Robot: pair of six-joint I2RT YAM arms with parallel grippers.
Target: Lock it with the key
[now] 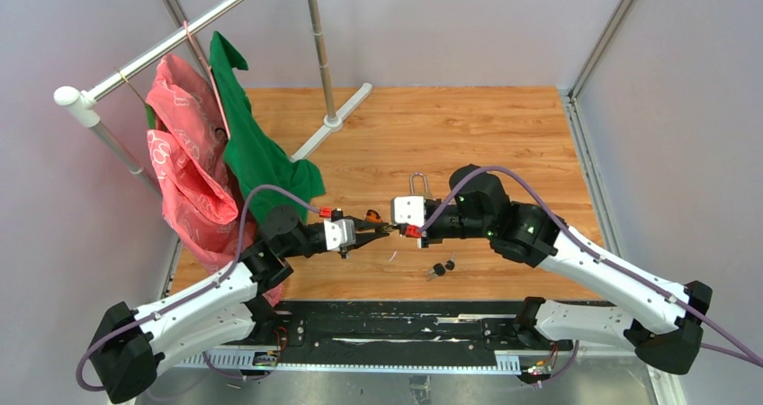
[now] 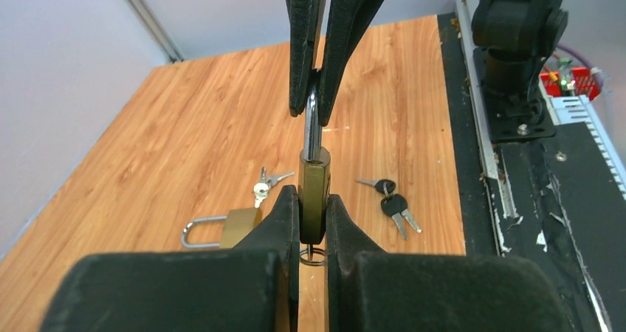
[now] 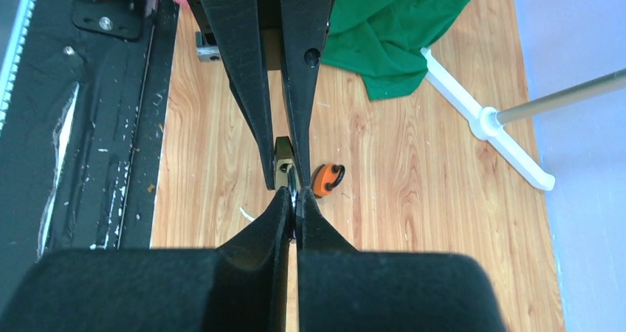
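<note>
In the left wrist view, a small brass padlock [image 2: 314, 199] is between the fingers of my left gripper, which is shut on its body. Its silver shackle [image 2: 312, 129] points away from that gripper, and a dark ring [image 2: 312, 257] shows below the body. My right gripper meets it from the opposite side, fingertips shut around the thin shackle. The right wrist view shows the brass body [image 3: 283, 161] between the left fingers, close to the tips of my right gripper. Seen from above, both grippers nearly touch, and the lock is mostly hidden.
A larger padlock [image 2: 242, 227] lies on the table by silver keys [image 2: 266, 186] and black-headed keys [image 2: 393, 203]. An orange-and-black item [image 3: 326, 179] rests near the grippers. At left, clothes [image 1: 247, 144] hang from a rack. The table's back right is clear.
</note>
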